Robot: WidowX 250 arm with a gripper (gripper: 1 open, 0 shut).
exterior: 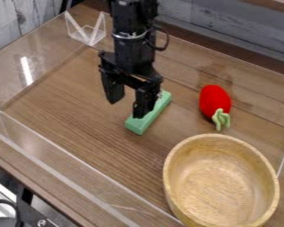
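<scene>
My gripper [129, 99] is open above the table, its black fingers hanging just left of and over the upper end of a light green bar [149, 113], which lies diagonally near the middle. A red object with a pale green tip [216, 101] lies to the right. A large tan bowl [220, 182] sits at the lower right.
The wooden table [74, 151] is mostly clear at left and lower left. A clear plastic item [86, 24] stands at the top left. A wall edge runs along the upper right, and a dark cable is at the lower left corner.
</scene>
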